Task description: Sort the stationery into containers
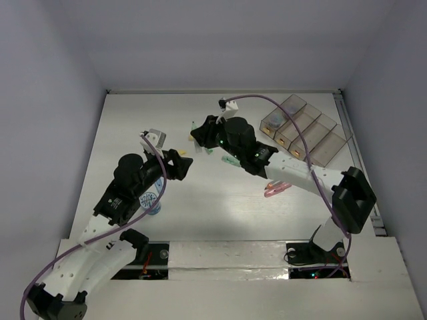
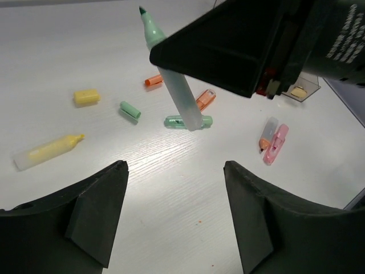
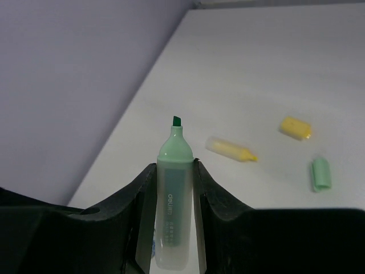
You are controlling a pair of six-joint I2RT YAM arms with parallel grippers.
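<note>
A green marker point(image 3: 174, 197) with a dark green tip stands upright between the fingers of my right gripper, which is shut on it. From the left wrist view the same marker point(image 2: 179, 85) is tilted, held above the table. My left gripper faces it from the front left, fingers apart and empty. Below lie a yellow marker point(image 2: 48, 152), a yellow cap point(image 2: 86, 96), a green cap point(image 2: 130, 109) and a green piece point(image 2: 174, 121). The clear compartment box point(image 1: 312, 159) sits at the back right.
A blue-lidded round container point(image 1: 148, 201) stands beside the left arm. Pink and grey items lie at the right, the pink one point(image 2: 276, 144) nearest the edge. Orange pieces point(image 2: 206, 99) are behind the green one. The table's front middle is clear.
</note>
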